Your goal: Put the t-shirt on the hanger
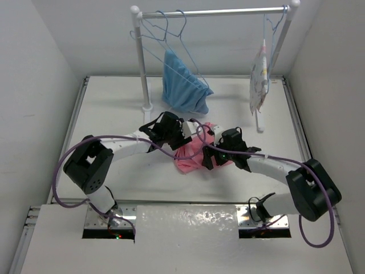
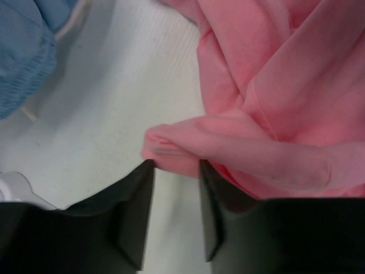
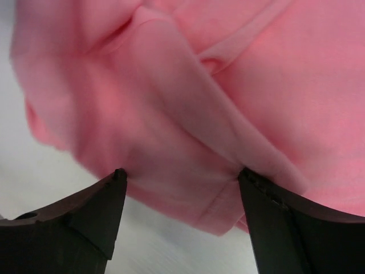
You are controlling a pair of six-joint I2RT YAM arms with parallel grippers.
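The pink t-shirt (image 1: 186,165) lies crumpled on the table, partly covered by both grippers. My left gripper (image 1: 183,141) is over its left part; in the left wrist view its fingers (image 2: 136,188) stand part open, with the end of a pink fold at the tips. My right gripper (image 1: 209,156) is low over the shirt's right part. Open fingers (image 3: 111,197) stand either side of a ridge of the pink cloth (image 3: 171,131) in the right wrist view. Thin blue hangers (image 1: 182,35) hang at the rail's left, tilted, one with blue cloth (image 1: 181,85).
The white rail (image 1: 228,12) spans the back on two posts. A patterned cloth (image 1: 259,80) hangs at its right. The table is clear at far left and along the front. Both grippers are close together.
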